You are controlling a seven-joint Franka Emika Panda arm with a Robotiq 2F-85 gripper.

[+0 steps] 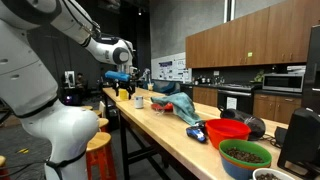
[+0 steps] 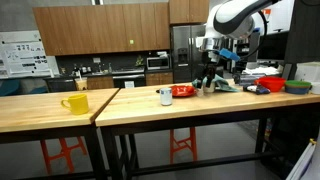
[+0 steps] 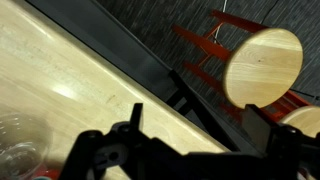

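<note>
My gripper is open with nothing between its fingers. In the wrist view it hangs over the front edge of the wooden table (image 3: 90,90), its fingers apart at the bottom of the view. A clear, round vessel (image 3: 20,145) lies at the left edge, cut off by the frame. To the left of the arm in the second exterior view stand a white mug (image 2: 166,96) and a yellow mug (image 2: 75,103), the yellow one farther left. A red dish (image 2: 184,93) and a teal cloth (image 2: 226,86) lie on the table nearer the arm.
Close to the first exterior camera are a red bowl (image 1: 227,130) and a green bowl (image 1: 244,152) with dark contents. Wooden-topped stools (image 3: 263,67) with red legs stand on the floor beside the table. Bare tabletop (image 1: 175,140) runs along the front edge.
</note>
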